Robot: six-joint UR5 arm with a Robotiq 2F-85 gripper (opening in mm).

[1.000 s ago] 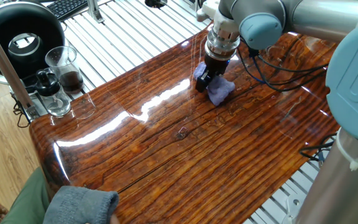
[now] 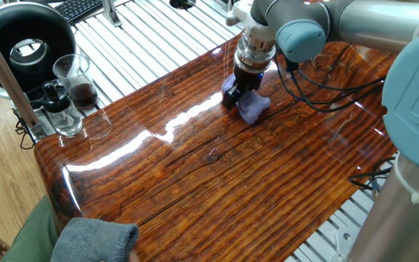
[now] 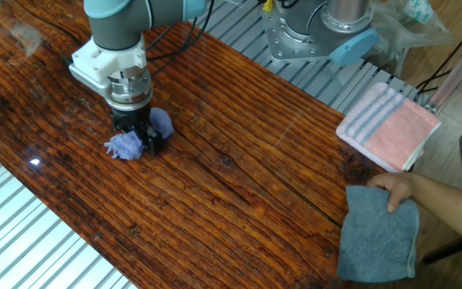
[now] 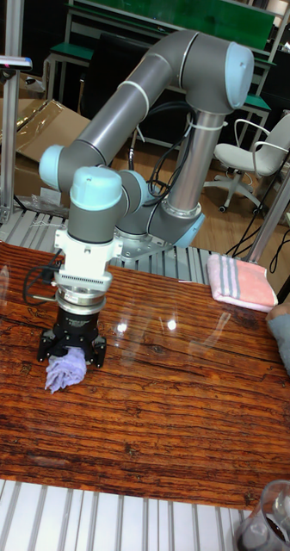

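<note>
A crumpled purple cloth (image 2: 253,107) lies bunched on the glossy wooden table (image 2: 195,182), toward the far edge in exterior view 1. My black gripper (image 2: 240,92) points down over it and is open around it, low at the table surface. In exterior view 2 the cloth (image 3: 124,146) bulges out on both sides of the gripper (image 3: 137,138). The cloth (image 4: 65,369) shows between and in front of the wide-set fingers (image 4: 99,355) in exterior view 3. Its underside is hidden.
A person's hand (image 3: 395,189) holds a grey cloth (image 3: 379,233) at one table end. A folded pink striped towel (image 3: 389,124) lies at that end's corner. A glass (image 2: 76,76) and a glass jar (image 2: 62,109) stand by the edge. Mid-table is bare.
During the last second, my gripper and the purple cloth have shifted slightly left together in exterior view 1.
</note>
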